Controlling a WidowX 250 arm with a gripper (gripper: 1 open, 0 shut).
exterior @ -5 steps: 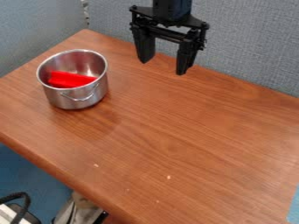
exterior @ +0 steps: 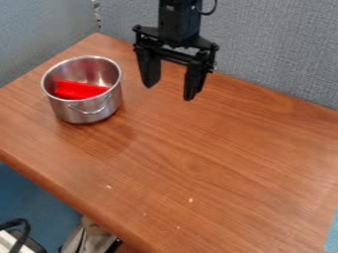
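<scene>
My black gripper (exterior: pixel 171 79) hangs over the back of the wooden table, right of a metal pot, its two fingers spread wide apart with nothing visible between them. The steel pot (exterior: pixel 83 109) stands at the left of the table, and a red object (exterior: pixel 79 89) lies inside it.
The wooden table (exterior: pixel 211 178) is bare across the middle, front and right. Grey fabric panels (exterior: pixel 278 49) stand behind it and at the left. At the bottom left, beyond the table's edge, are blue flooring and some cables.
The gripper has moved left toward the pot over the last second. The pot and the red object look unchanged.
</scene>
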